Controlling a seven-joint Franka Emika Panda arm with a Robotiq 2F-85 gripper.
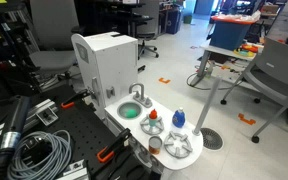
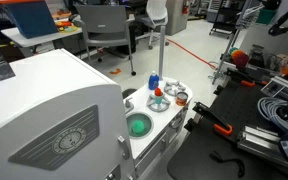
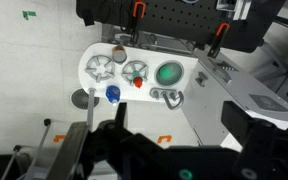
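Observation:
Below my gripper, in the wrist view, lies a white toy kitchen counter point(image 1: 167, 104). The gripper's dark fingers are spread, nothing visible between them. A small red object point(image 1: 153, 115) sits on one grey burner point(image 1: 152, 124). Near the counter's outer edge is a blue object point(image 1: 178, 118), upright like a small bottle, beside the other burner point(image 1: 178, 145). A brownish can or cup point(image 1: 155, 145) stands at the front corner. The green sink basin point(image 1: 130, 110) has a grey faucet point(image 1: 138, 91) behind it.
A tall white cabinet point(image 1: 109, 65) rises at the sink end. The adjoining black table point(image 1: 81, 130) carries orange-and-black clamps point(image 1: 113, 148) and a coiled cable point(image 1: 42, 155). A grey chair point(image 1: 276, 72) stands on the floor behind. Bare counter surrounds the sink.

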